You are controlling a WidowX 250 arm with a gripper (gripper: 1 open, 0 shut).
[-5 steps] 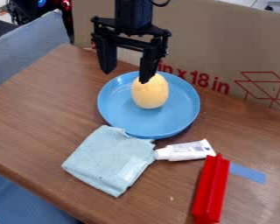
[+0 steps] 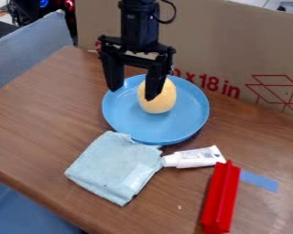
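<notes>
My black gripper (image 2: 133,82) is open over the back left part of a blue plate (image 2: 124,119), its fingers pointing down. A round, pale yellow object (image 2: 157,101) rests on the plate, partly behind the right finger. I cannot tell whether that finger touches it.
A folded light blue cloth (image 2: 113,169), a white tube (image 2: 193,157) and a red box (image 2: 220,199) lie on the wooden table (image 2: 39,119) in front of the plate. A cardboard box (image 2: 247,64) stands behind. The table's left part is clear.
The gripper has come down toward the plate and the yellow object, shifting slightly over the last second. The objects on the table have not visibly moved.
</notes>
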